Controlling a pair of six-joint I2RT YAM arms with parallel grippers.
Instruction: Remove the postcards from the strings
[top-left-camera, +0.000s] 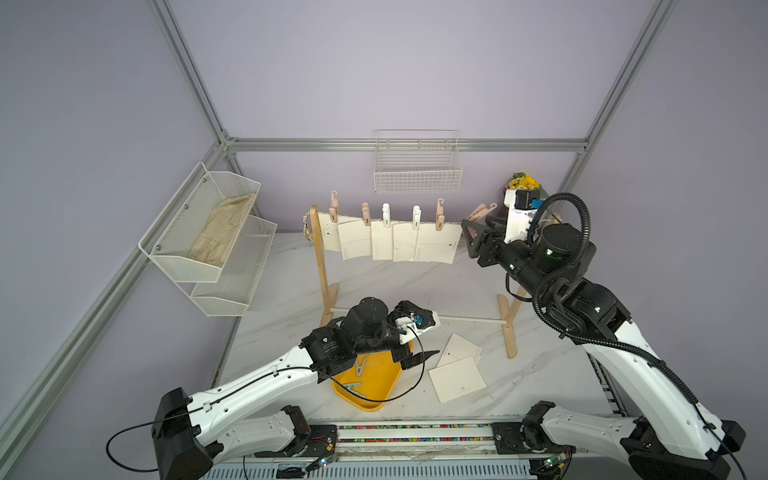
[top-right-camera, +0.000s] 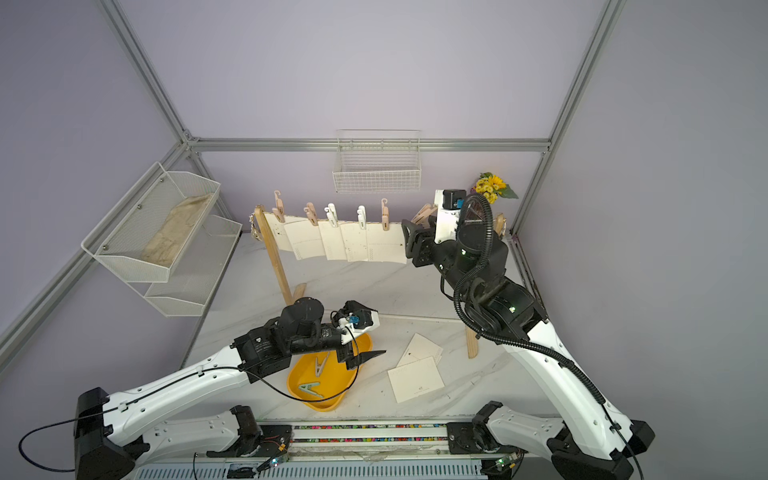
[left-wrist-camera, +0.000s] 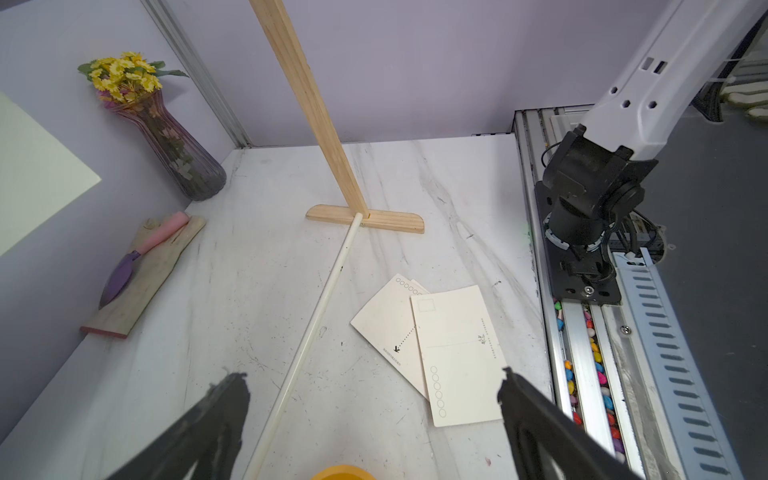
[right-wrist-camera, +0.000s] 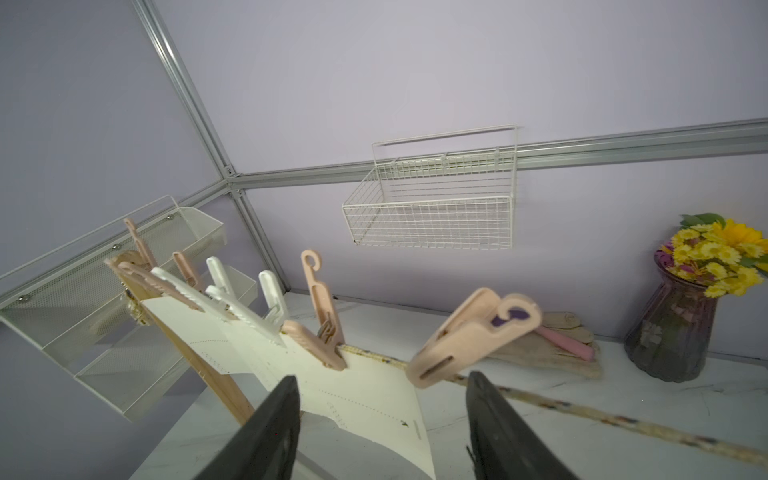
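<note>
Several cream postcards (top-left-camera: 354, 240) hang clipped on a string between wooden posts (top-left-camera: 318, 256). Pink and white clothespins (right-wrist-camera: 320, 300) hold them; another pink clothespin (right-wrist-camera: 472, 336) sits at the string's right part. My right gripper is open beside that end of the row, with no thing held. My left gripper is open low over the yellow tray (top-right-camera: 308, 376), which holds clothespins. Three loose postcards (left-wrist-camera: 457, 356) lie overlapping on the table right of the tray.
A flower vase (right-wrist-camera: 664, 328) and a cloth with a pink-handled tool (left-wrist-camera: 144, 264) are at the back. Shelves (top-left-camera: 184, 264) hang on the left wall, a wire basket (top-left-camera: 416, 180) on the back wall. The white crossbar (left-wrist-camera: 312, 328) runs along the table.
</note>
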